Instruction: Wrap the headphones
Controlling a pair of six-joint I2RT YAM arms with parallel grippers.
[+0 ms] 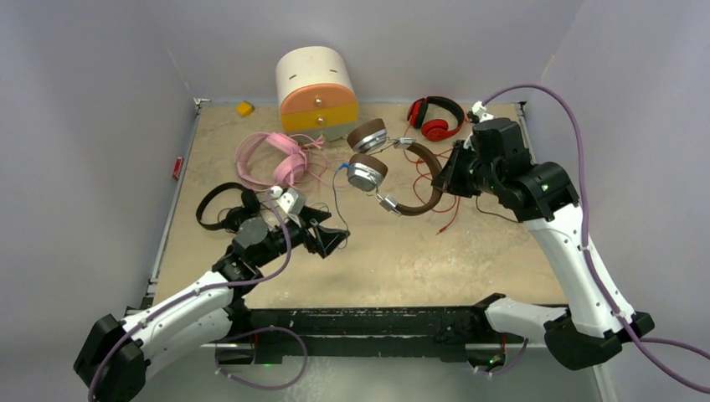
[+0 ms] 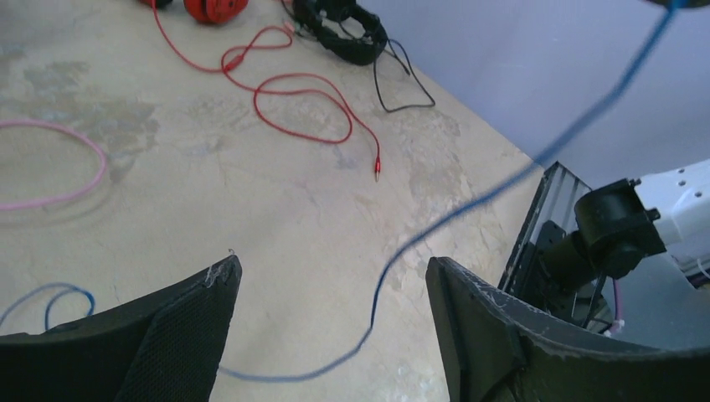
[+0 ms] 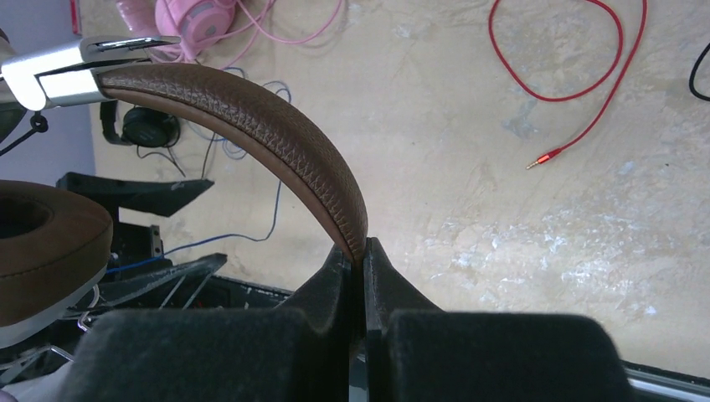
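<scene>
Brown-and-silver headphones (image 1: 423, 163) hang over the table, their leather headband (image 3: 251, 126) pinched in my shut right gripper (image 1: 452, 180). A blue cable (image 1: 336, 197) runs down from an earcup. My left gripper (image 1: 326, 230) stands open below and left of the headphones; in its wrist view the blurred blue cable (image 2: 469, 205) crosses the space beyond and between its fingers, apparently not gripped.
Pink headphones (image 1: 289, 167), black headphones (image 1: 239, 213) and red headphones (image 1: 434, 128) with loose cables lie at the sides and back. A small drawer box (image 1: 316, 84) stands at the back. The front middle of the table (image 1: 402, 268) is clear.
</scene>
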